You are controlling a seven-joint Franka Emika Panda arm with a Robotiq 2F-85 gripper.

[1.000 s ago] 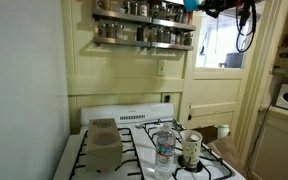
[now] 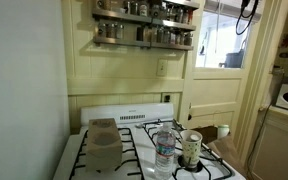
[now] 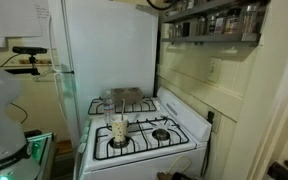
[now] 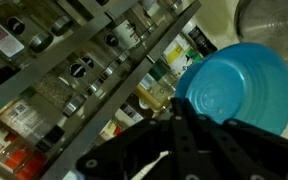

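A turquoise-blue round bowl (image 4: 242, 82) fills the right half of the wrist view. My gripper is shut at the bowl's near left edge, with the thin rim between its dark fingers, though the contact itself is partly hidden. The bowl hangs high up, with spice shelves below or behind it. Neither exterior view shows the bowl or the fingertips; only a cable loop of the arm (image 2: 246, 14) enters at the top right of the first.
Wall shelves (image 2: 144, 18) hold several spice jars. On the white stove (image 3: 169, 155) stand a brown box (image 2: 103, 145), a water bottle (image 2: 165, 150) and a patterned cup (image 2: 191, 148). A round metal pan-like thing (image 4: 269, 25) shows beyond the bowl. The wall between shelves and stove is clear.
One second ago the gripper and a bit of blue showed at the top, right of the shelves. Both have risen out of the first exterior view. Items on the stove have not moved.
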